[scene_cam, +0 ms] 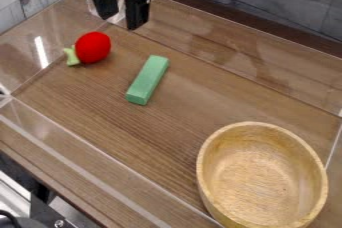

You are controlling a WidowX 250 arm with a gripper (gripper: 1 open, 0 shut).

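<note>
My gripper (118, 12) is a dark shape at the top of the camera view, over the back left of the table; whether it is open or shut I cannot tell. Just below and left of it a red round object (94, 46) rests on the wood, with a small light green piece (71, 56) showing at its lower left. A green bar (147, 80) lies to the right of and below the red object.
A large tan oval bowl (261, 187) fills the front right. The wooden table (254, 72) is clear at the middle right and front left. Its left edge is at the lower left, with dark clutter beyond.
</note>
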